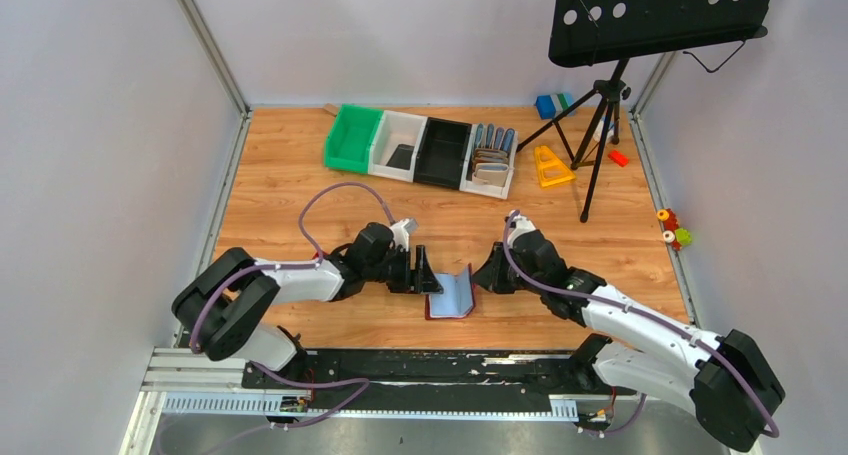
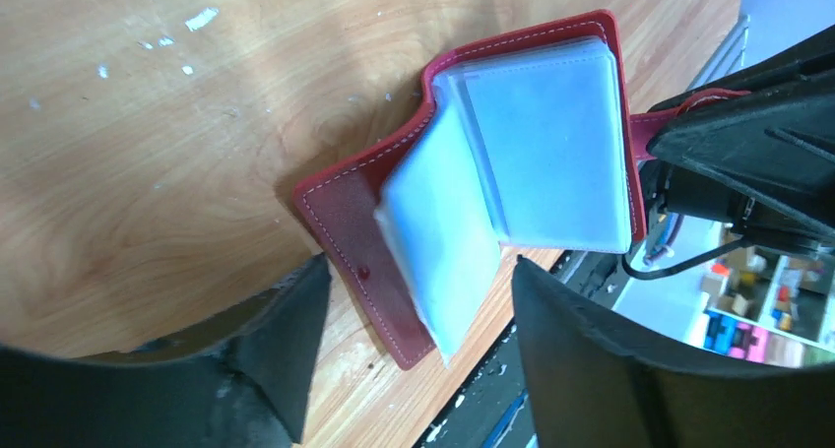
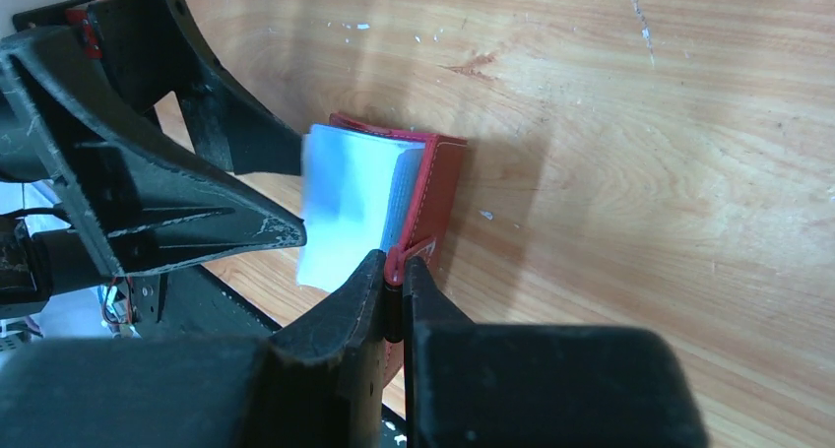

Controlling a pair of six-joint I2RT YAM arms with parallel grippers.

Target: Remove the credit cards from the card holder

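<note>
The red card holder [image 1: 448, 311] lies open on the wood near the front edge, blue-white inner sleeves [image 2: 537, 143] showing. My right gripper [image 1: 479, 280] is shut on the holder's red edge [image 3: 425, 197] at its right side. My left gripper is part open at the other side, its fingertips over the lower end of the holder, with the loose sleeve between and beyond them. Whether cards are inside the sleeves cannot be told.
A divided tray [image 1: 440, 153] stands at the back, a music stand [image 1: 610, 90] with tripod legs at the back right, small toys [image 1: 672, 230] at the right edge. The wood around the holder is clear.
</note>
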